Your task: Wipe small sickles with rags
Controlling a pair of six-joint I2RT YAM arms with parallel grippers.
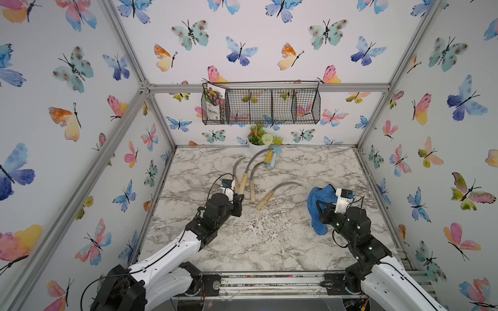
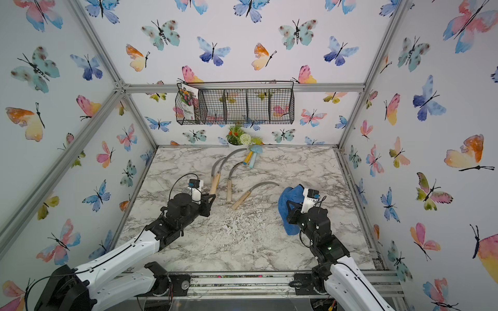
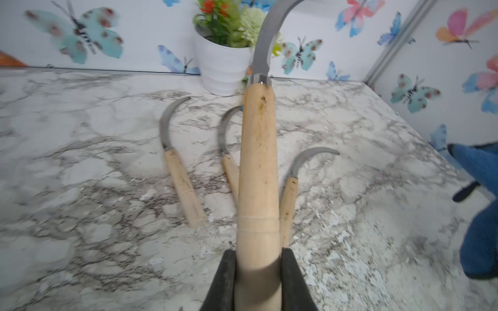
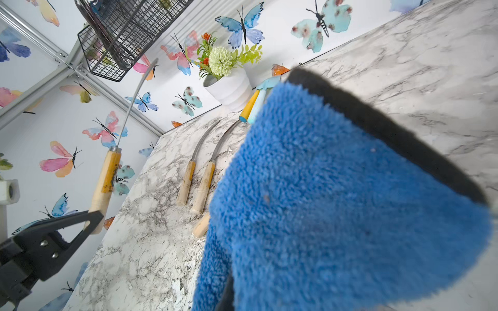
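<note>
My left gripper is shut on the wooden handle of a sickle (image 3: pixel 258 155), its curved blade pointing up and away, raised off the table. On the table lie three more wooden-handled sickles: one on the left (image 3: pixel 181 181), one in the middle (image 3: pixel 230 173), partly behind the held handle, and one on the right (image 1: pixel 265 199). A blue rag (image 4: pixel 332 191) with a black edge hangs from my right gripper (image 1: pixel 320 211), which is shut on it. In the right wrist view the rag hides those fingers.
A white flower pot (image 1: pixel 257 148) and a blue and yellow item (image 1: pixel 272 154) stand at the back. Above them a wire basket (image 1: pixel 260 106) hangs on the wall. Small pale debris (image 1: pixel 267 228) is scattered across the front middle; between the grippers one of the sickles lies on the table.
</note>
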